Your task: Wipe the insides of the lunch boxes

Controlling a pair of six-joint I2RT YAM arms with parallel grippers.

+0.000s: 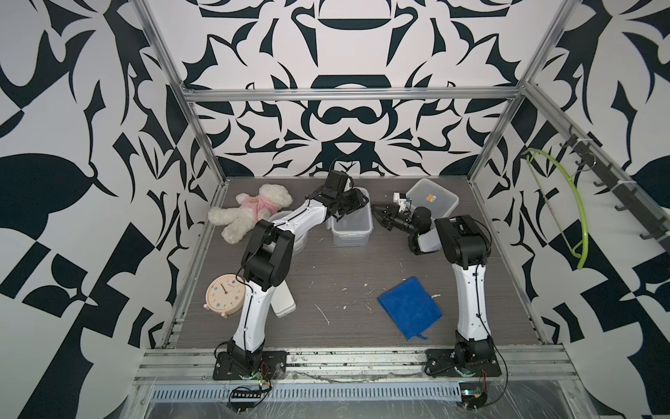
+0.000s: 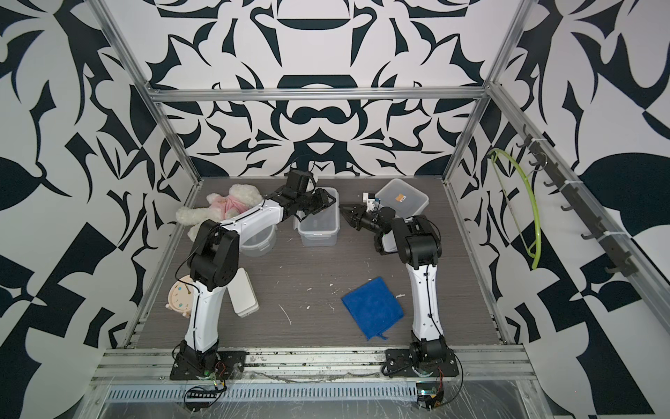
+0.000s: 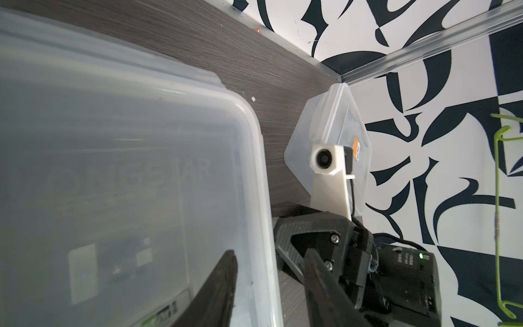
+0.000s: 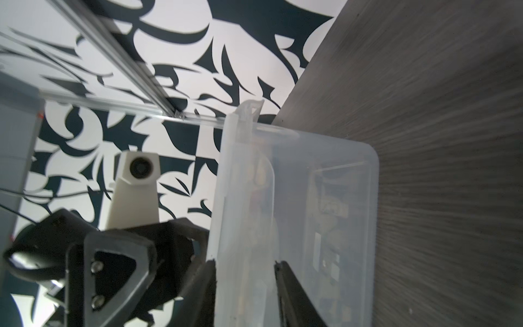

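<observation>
A clear lunch box (image 1: 352,236) stands with its lid on at the back middle of the table. Over its right rim is my left gripper, fingers apart; in the left wrist view the rim runs between them. Contact cannot be told. Just right of the box is my right gripper, also open, its fingers in front of the box's side wall (image 4: 239,218) in the right wrist view. A second clear box (image 2: 259,244) is partly hidden under my left arm. Another clear container (image 1: 434,199) with an orange label is at the back right. The blue cloth (image 1: 410,307) lies flat at front right.
A white teddy bear (image 1: 237,222) with a pink bow lies at back left. Closer to the front are a round clock (image 1: 224,294) and a white case (image 1: 282,300). Small scraps dot the bare table (image 1: 335,279) at the middle front.
</observation>
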